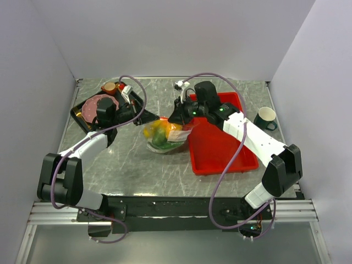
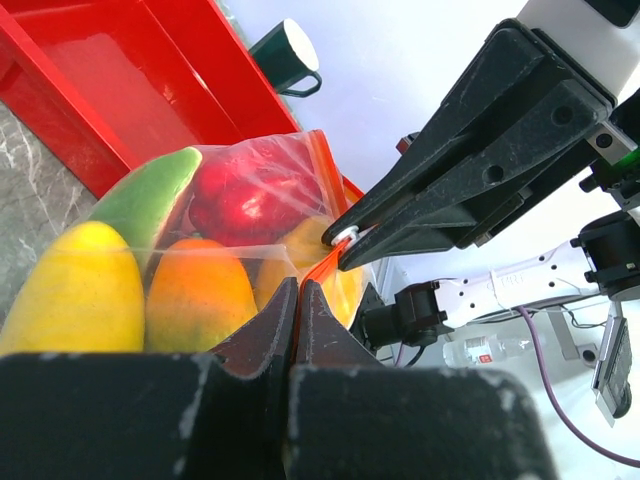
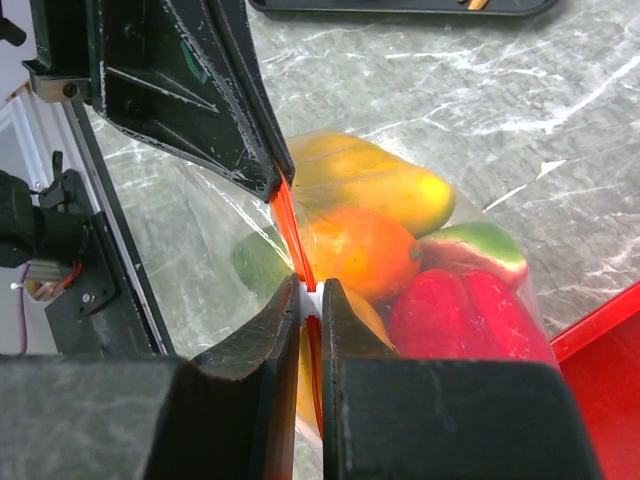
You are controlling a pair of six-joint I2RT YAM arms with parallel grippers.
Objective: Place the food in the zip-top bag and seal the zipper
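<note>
The clear zip top bag [image 1: 165, 140] holds fruit and vegetables: a yellow mango [image 2: 75, 290], an orange one [image 2: 200, 295], a red pepper [image 3: 465, 320] and green pieces. My left gripper [image 1: 155, 117] is shut on the orange zipper strip at one end. My right gripper [image 1: 172, 120] is close beside it on the same strip; in the right wrist view its fingertips [image 3: 340, 310] close around the strip at a white slider, which is partly hidden. The left fingers appear at the strip's upper part there.
A red bin [image 1: 223, 154] lies right of the bag, with a dark mug [image 1: 265, 118] beyond. A black tray with a pink plate [image 1: 93, 107] stands at the back left. The front-left table is clear.
</note>
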